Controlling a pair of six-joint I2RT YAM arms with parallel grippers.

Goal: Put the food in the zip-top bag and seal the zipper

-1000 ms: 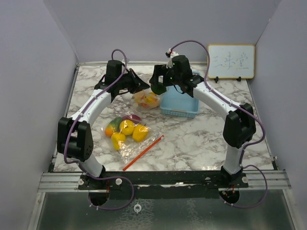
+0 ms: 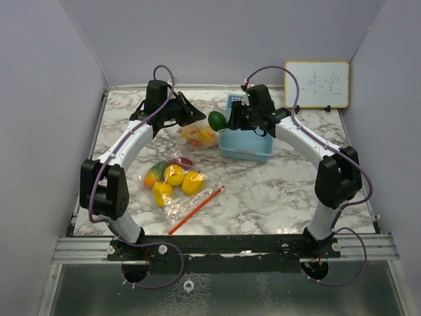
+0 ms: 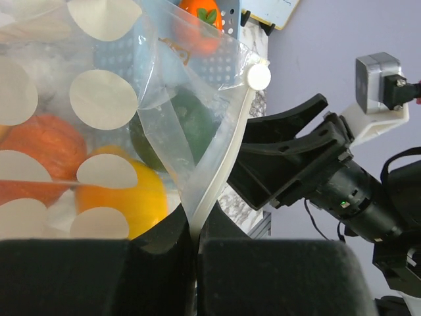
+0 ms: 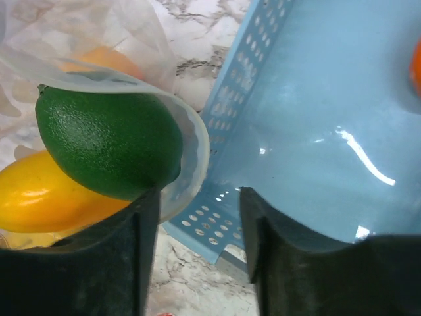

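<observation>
The clear zip top bag [image 3: 107, 99] stands upright, its upper edge pinched where my left gripper is shut on it. A dark green fruit [image 4: 108, 138] sits in the bag's mouth, above a yellow fruit [image 4: 46, 194] and an orange one. In the top view the green fruit [image 2: 217, 120] shows between the two grippers. My right gripper is partly open, its fingers [image 4: 150, 217] beside the white zipper rim; the fruit is not between them. From above, my right gripper [image 2: 235, 115] is over the bin's left side.
A blue bin [image 2: 247, 156] stands right of the bag, with an orange-red item [image 4: 417, 69] inside. Another filled bag [image 2: 174, 175] with a red slider strip [image 2: 197, 209] lies in front. A whiteboard [image 2: 317, 84] stands at the back right; the right front table is clear.
My right gripper has moved right, away from above the green fruit, and is now beside it. The fruit stays at the bag's mouth. My left gripper stays put.
</observation>
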